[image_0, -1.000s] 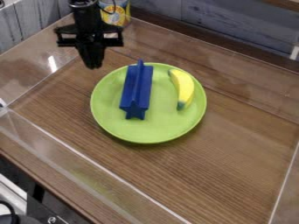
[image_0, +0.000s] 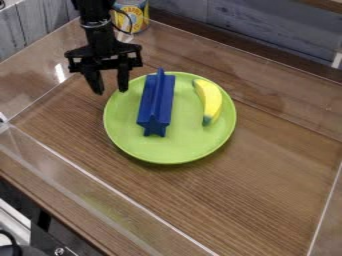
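Note:
A green plate (image_0: 174, 150) lies on the wooden surface, holding a blue bar-shaped object (image_0: 156, 104) and, to its right, a yellow banana (image_0: 210, 101). The black gripper (image_0: 107, 80) hangs just beyond the plate's upper left edge, left of the blue object. Its fingers are open.
A yellow can (image_0: 130, 20) stands at the back, partly behind the arm. Walls border the back and left. The right and front of the wooden surface are clear.
The gripper has moved down in the view, toward the plate's left edge. The plate and its contents are unchanged.

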